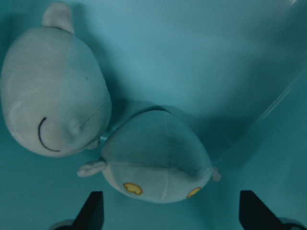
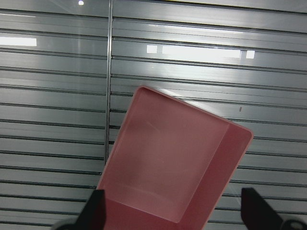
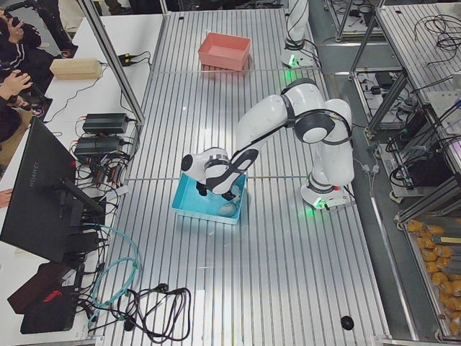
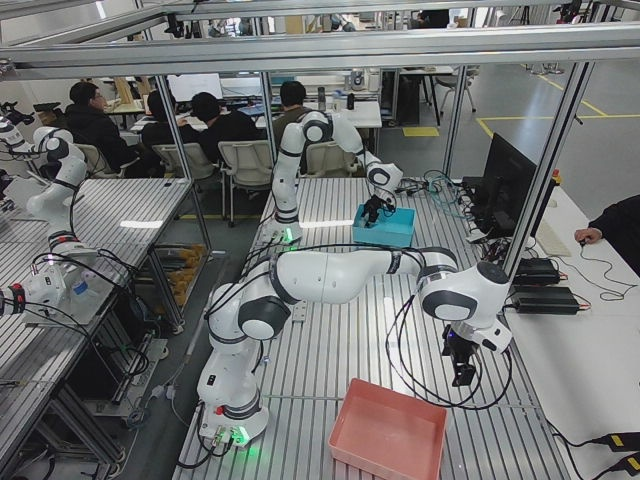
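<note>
My left gripper hangs low inside the blue bin (image 3: 189, 214), open, its fingers either side at the bottom of the left wrist view. Just beyond them lie two pale plush toys: an oval one (image 1: 153, 153) with yellow patches, and a rounder one (image 1: 53, 86) with a stitched mouth to its left. My right gripper is open, empty, hanging above the metal table beside the pink bin (image 4: 355, 420), which is empty.
Both bins sit on ribbed metal tables (image 3: 274, 259) with clear space around them. Black cables (image 3: 166, 324) lie near the blue bin, and a monitor (image 3: 43, 202) stands on the side desk.
</note>
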